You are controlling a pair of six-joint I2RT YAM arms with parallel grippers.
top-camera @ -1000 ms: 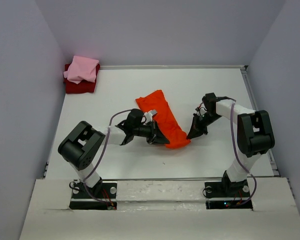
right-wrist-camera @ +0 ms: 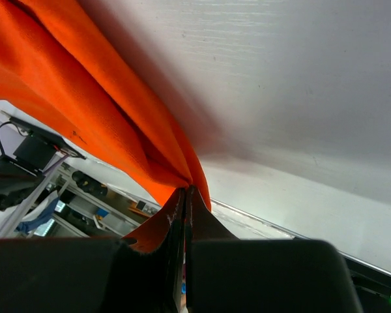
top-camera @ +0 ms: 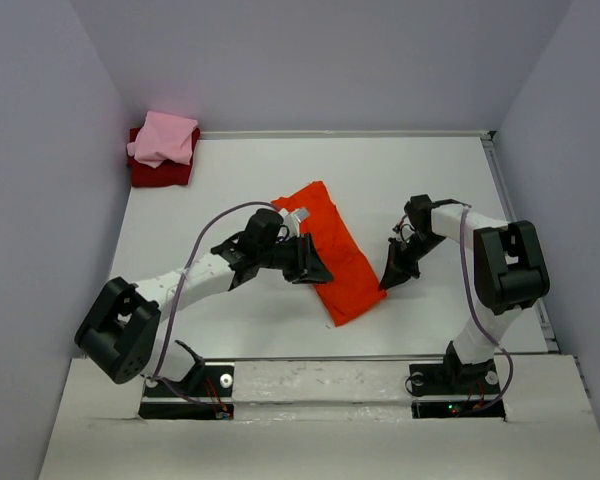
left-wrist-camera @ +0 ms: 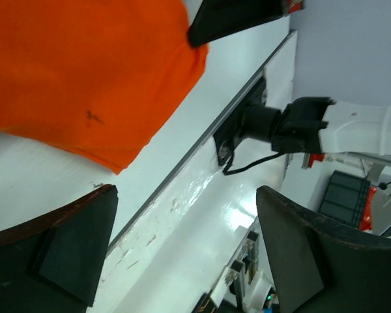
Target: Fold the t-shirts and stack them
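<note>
An orange T-shirt (top-camera: 345, 270) lies folded lengthwise on the white table, its lower end toward the front. My right gripper (top-camera: 390, 276) is shut on its lower right corner; in the right wrist view the cloth (right-wrist-camera: 130, 117) runs into the closed fingertips. My left gripper (top-camera: 310, 262) hangs over the shirt's middle with parted fingers, nothing between them; in the left wrist view the shirt (left-wrist-camera: 85, 78) is beyond its open fingers.
A pink folded shirt (top-camera: 162, 138) rests on a dark red one (top-camera: 160, 175) at the back left. The table (top-camera: 200, 320) is clear around the orange shirt, up to its front edge.
My left gripper has opened and risen from the shirt's lower end, which now lies spread toward the front. My right gripper has shifted slightly right, still holding the corner.
</note>
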